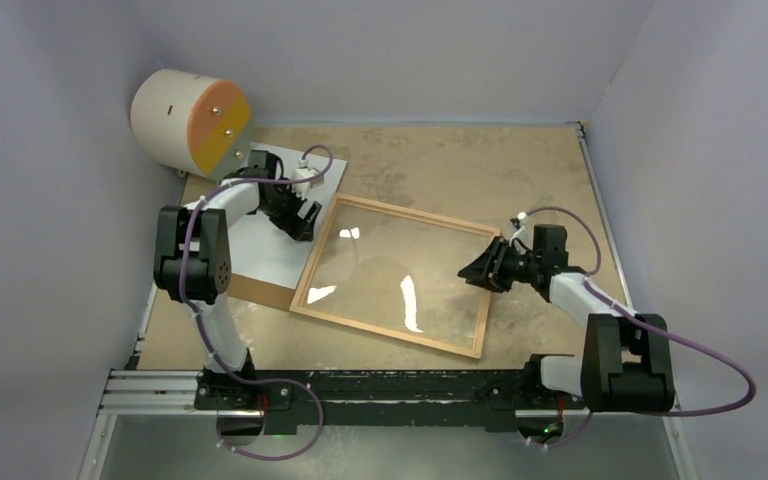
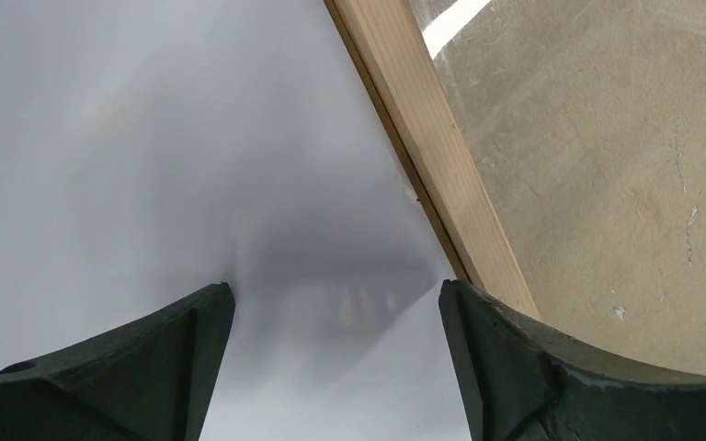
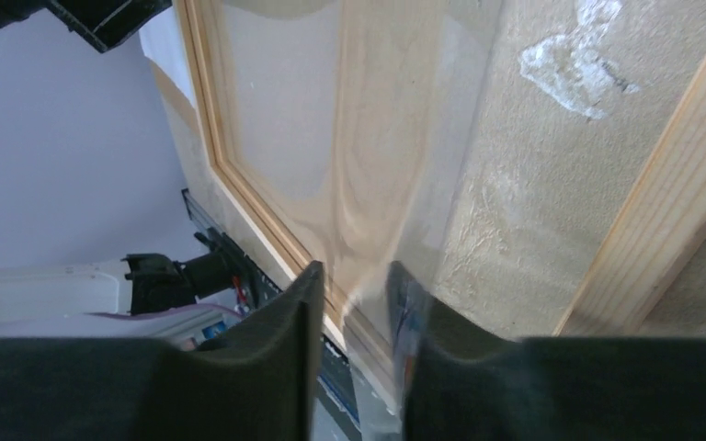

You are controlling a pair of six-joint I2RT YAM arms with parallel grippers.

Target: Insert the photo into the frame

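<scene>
The wooden frame (image 1: 390, 335) lies tilted on the table, a clear sheet (image 3: 285, 119) within it. No printed picture shows on the sheet. A white panel (image 1: 260, 255) lies flat along the frame's left side. Over that panel, my left gripper stands open with nothing between its fingers, its right fingertip close to the frame's side bar. My right gripper is at the sheet's right edge, just inside the frame's right bar. Its fingers are a little apart, with clear sheet visible in the gap; contact with it is unclear.
A white drum with coloured stripes (image 1: 195, 120) stands at the back left, behind the white panel. A brown strip (image 1: 260, 291) shows along the panel's front edge. Bare table (image 1: 440, 165) lies behind the frame.
</scene>
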